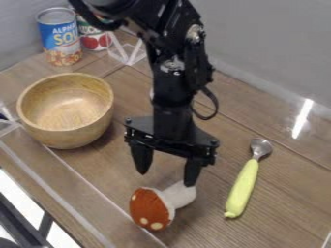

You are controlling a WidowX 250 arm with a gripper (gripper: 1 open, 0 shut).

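My black gripper [167, 170] hangs open over the middle of the wooden table, its fingers apart just above and behind a toy mushroom with an orange, white-spotted cap [151, 208] and a white stem. The mushroom lies on its side near the front. Nothing shows held between the fingers.
A wooden bowl [65, 126] sits at the left. A spoon with a yellow-green handle [241, 186] lies at the right. An Alphabet soup can [61, 44] and a red-labelled can [96, 35] stand at the back left. The back right of the table is mostly clear.
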